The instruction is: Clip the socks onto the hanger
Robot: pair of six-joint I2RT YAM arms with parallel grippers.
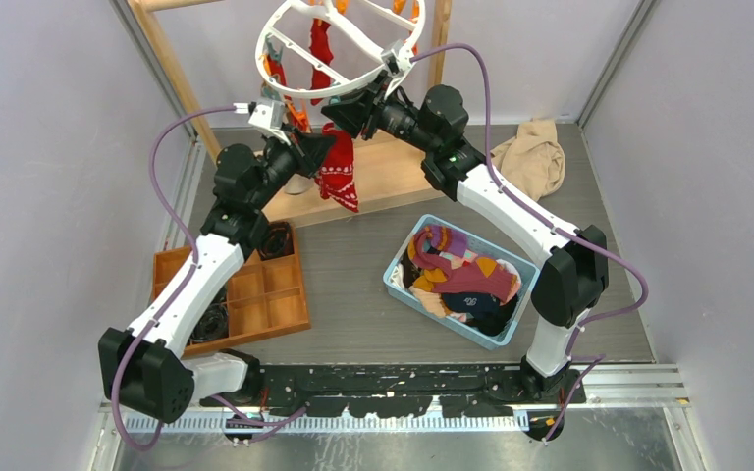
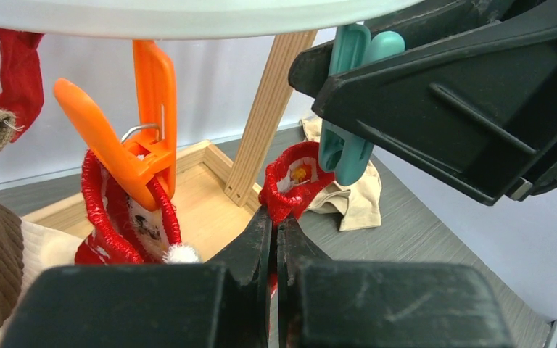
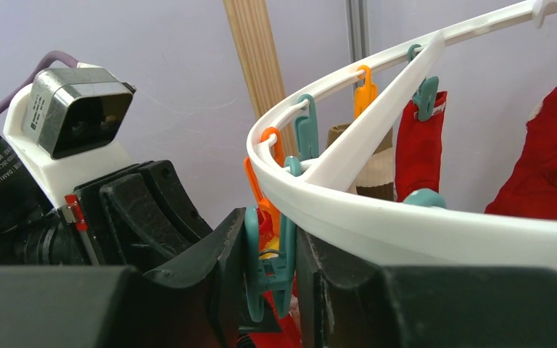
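A red sock with a white pattern hangs below the white ring hanger. My left gripper is shut on it near its cuff, which rises above the fingertips. Just right of the cuff is a teal clip under the hanger rim. The right gripper is shut on that clip, squeezing it from both sides. Cuff and clip end look very close or touching; whether any fabric lies between the clip's prongs, I cannot tell. In the top view, the two grippers nearly meet under the rim.
An orange clip beside my left gripper holds another red sock. More clips and red socks hang farther round the ring. A blue basket of clothes and a wooden compartment tray stand on the floor.
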